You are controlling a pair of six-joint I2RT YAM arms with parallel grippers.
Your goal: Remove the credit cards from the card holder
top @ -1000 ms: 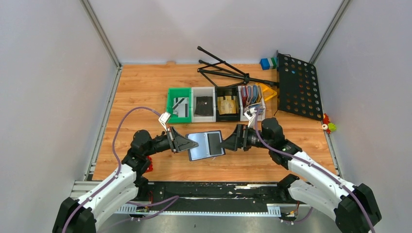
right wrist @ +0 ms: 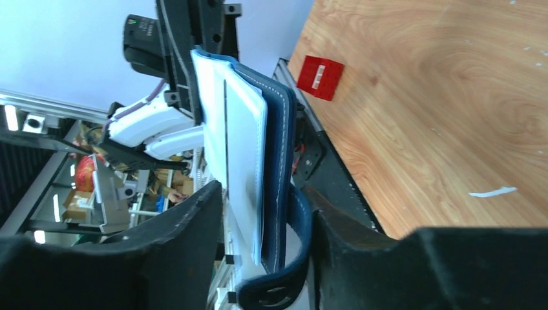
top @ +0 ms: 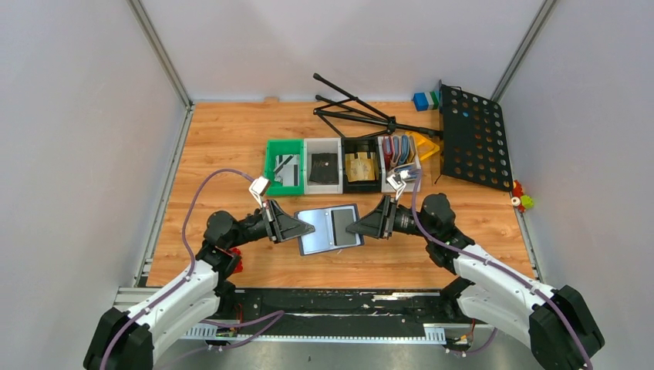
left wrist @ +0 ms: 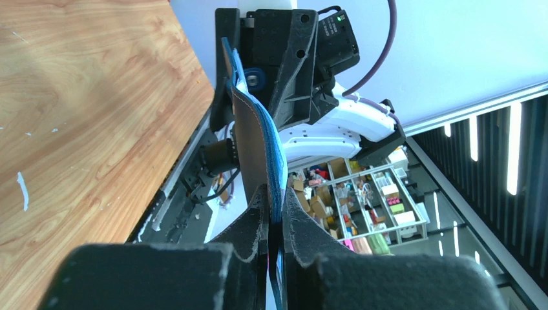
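Note:
The card holder is held flat between the two grippers above the middle of the table, a light sleeve and a dark panel showing from above. My left gripper is shut on its left edge; in the left wrist view the holder stands edge-on between the fingers. My right gripper is at the right edge; in the right wrist view the holder's blue edge curls between the fingertips, and how far these are closed is unclear. I cannot make out individual cards.
Behind stand a green bin, a white bin, a black bin and a bin of card wallets. A black stand lies at back right, a red block at front left. The table beside the holder is clear.
My right gripper and arm have shifted slightly, with the holder's right edge moving a little. The left gripper stays in place.

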